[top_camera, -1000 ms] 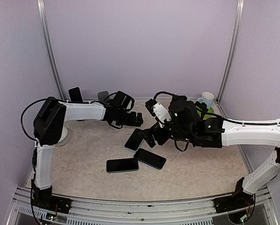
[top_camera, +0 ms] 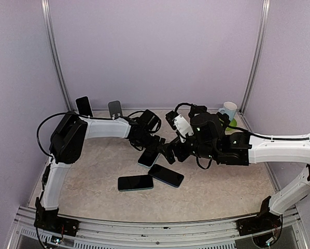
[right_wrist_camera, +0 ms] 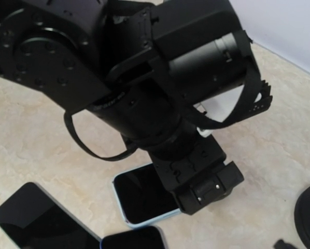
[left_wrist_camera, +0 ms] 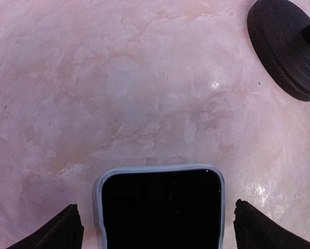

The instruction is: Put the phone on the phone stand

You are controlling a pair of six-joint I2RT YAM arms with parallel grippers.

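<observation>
My left gripper is open over the end of a dark phone with a pale blue edge, one finger either side, not holding it; that phone lies flat mid-table. My right gripper stands open close to the left one, partly hidden from above. Two more phones lie flat in front, one angled and one crosswise. At the back left are a stand bearing an upright dark phone and a grey stand.
A pale blue mug stands at the back right beside something green. A round black base is near the left gripper. The front of the table is otherwise clear.
The left arm has moved right and down onto the middle phone over the last second. The right arm has shifted slightly to the right.
</observation>
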